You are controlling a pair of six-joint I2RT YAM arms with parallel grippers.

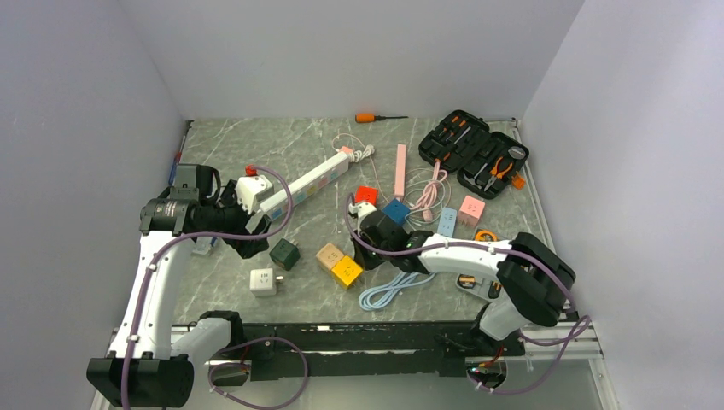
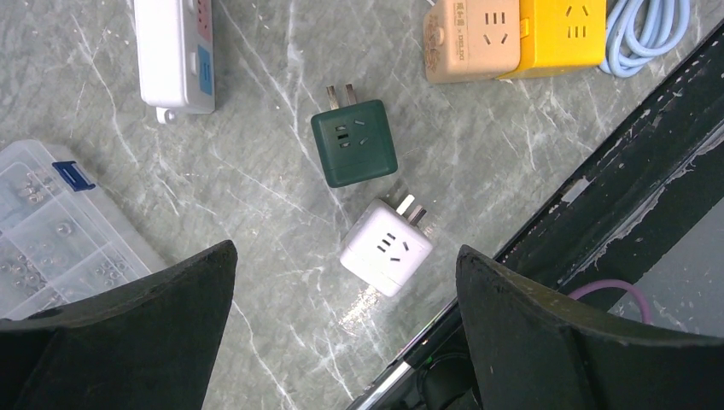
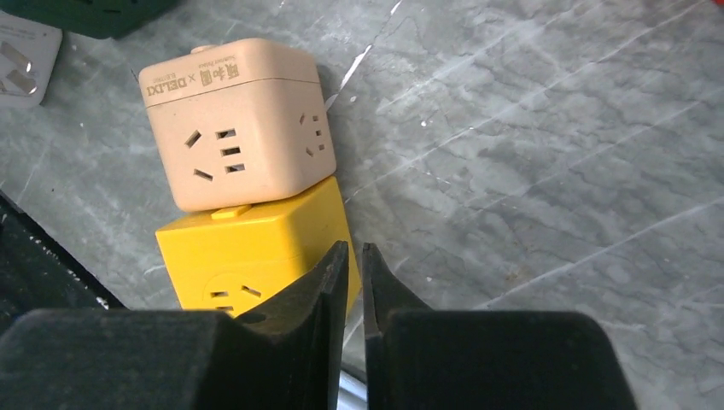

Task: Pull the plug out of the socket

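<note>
A tan cube plug (image 3: 239, 128) and a yellow cube socket (image 3: 230, 252) lie joined on the marble table, face against face, in the right wrist view. In the top view the pair sits slantwise, the yellow cube (image 1: 347, 272) nearer the front edge. My right gripper is at the yellow cube's side, its fingers nearly together; a narrow slit shows between them, with no object visibly pinched there. Whether the fingers touch the cube I cannot tell. My left gripper stands wide open above the table at the left, empty.
A dark green plug (image 2: 354, 143) and a white plug (image 2: 387, 247) lie under the left gripper. A long white power strip (image 1: 307, 184) is behind. A blue cable (image 1: 384, 295) lies right of the pair. Bare table (image 3: 512, 188) extends beyond the right fingers.
</note>
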